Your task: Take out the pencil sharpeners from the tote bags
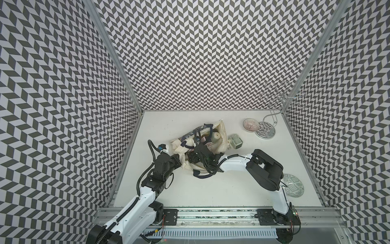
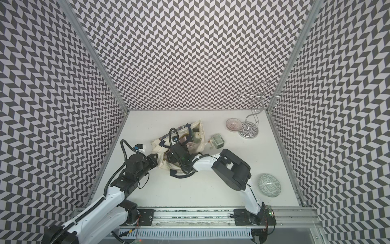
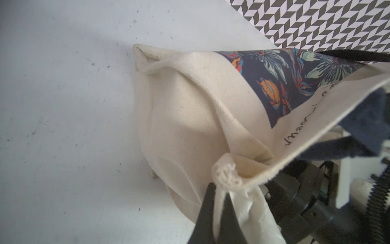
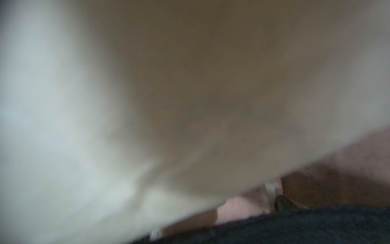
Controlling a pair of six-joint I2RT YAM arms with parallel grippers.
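A cream tote bag [image 3: 182,109] with a dark floral panel and navy handles lies opened at the middle of the table. At its left edge my left gripper is shut, with the bag's thin rim pinched between its fingers. My right gripper [image 1: 191,156] reaches down into the bag's mouth; its fingers are hidden in the top views, and the right wrist view is mostly blurred cloth. Pink things [image 4: 239,207] show in part beneath the cloth there. Inside the bag's right side stands a pale green round object [image 1: 216,135]. A green sharpener-like block [image 1: 235,141] lies outside, right of the bag.
A pink glass bowl [image 1: 251,124] and a metal stand [image 1: 265,130] occupy the back right. A patterned green dish [image 1: 293,185] lies at the front right. Bare table surrounds the bag at the front and far left.
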